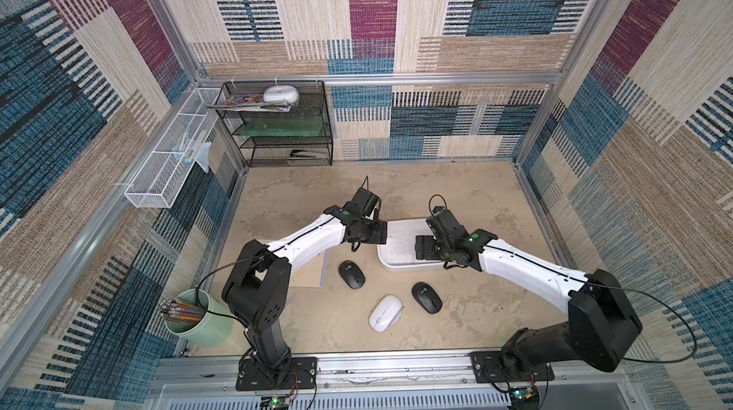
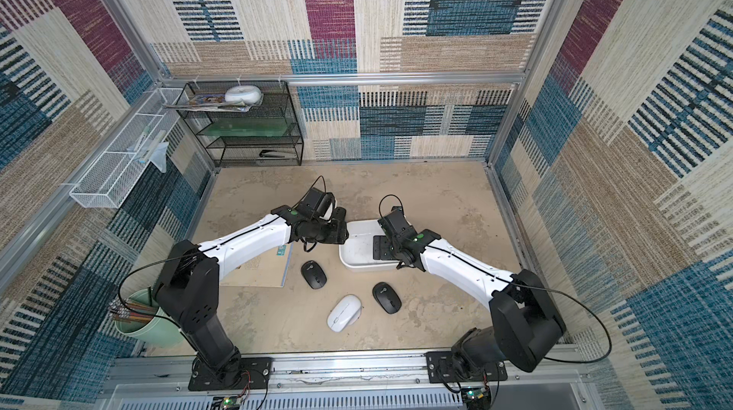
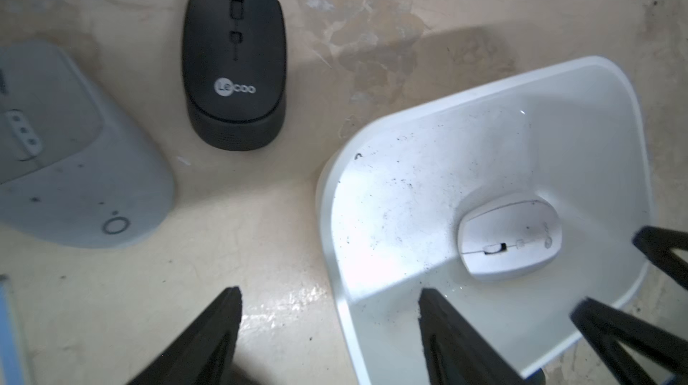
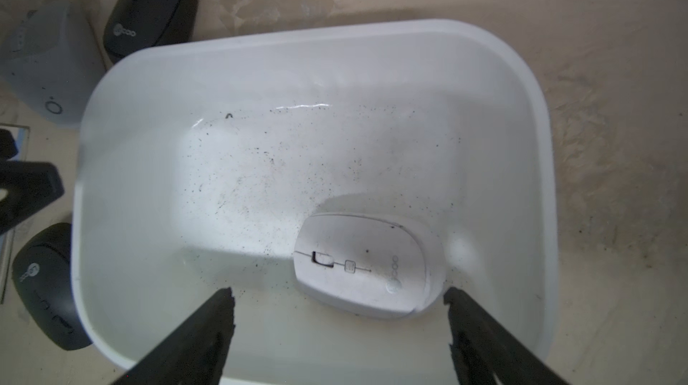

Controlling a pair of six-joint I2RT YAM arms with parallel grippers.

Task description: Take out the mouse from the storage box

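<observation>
A white mouse [image 4: 358, 263] [image 3: 509, 234] lies inside the white storage box [image 2: 352, 263] [image 4: 530, 134]. My left gripper [image 1: 370, 234] hangs over the box's left wall, its fingers apart and empty, with the rim between them in the left wrist view. My right gripper [image 1: 427, 246] is over the box just by the white mouse, open, with nothing held. Both grippers hide parts of the box in the top views.
Black mice [image 1: 351, 275] [image 2: 386, 297] and another white mouse [image 1: 385, 313] lie in front. A grey mouse [image 3: 86, 170] and a black one [image 3: 234, 62] stand beside the box. Shelves [image 1: 282, 123] and a pencil cup [image 1: 210, 326] line the sides.
</observation>
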